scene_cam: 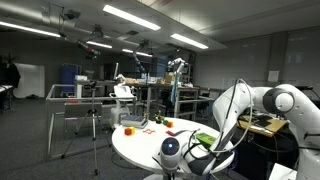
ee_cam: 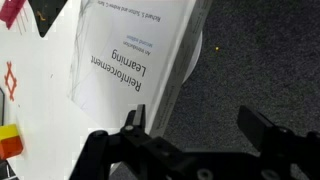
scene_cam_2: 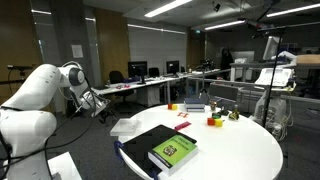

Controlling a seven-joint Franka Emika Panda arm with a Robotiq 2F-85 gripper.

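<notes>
A white book [ee_cam: 125, 55] with "Reinforcement Learning" on its cover fills the left of the wrist view, its edge reaching past the white table toward the dark floor. My gripper is open beside that edge. The left fingertip overlaps the book's lower edge in the picture; whether they touch I cannot tell. The other finger [ee_cam: 265, 135] stands over dark floor, and nothing is between them. In exterior view 2 the white book [scene_cam_2: 125, 127] lies at the table's near left edge, with the arm's end to its left. Exterior view 1 does not show the fingers clearly.
A green book [scene_cam_2: 172, 151] lies on the round white table [scene_cam_2: 240, 160], close to a dark item. Red and yellow blocks [scene_cam_2: 214, 122] and a grey box [scene_cam_2: 195, 107] sit farther back. The table's right side is clear.
</notes>
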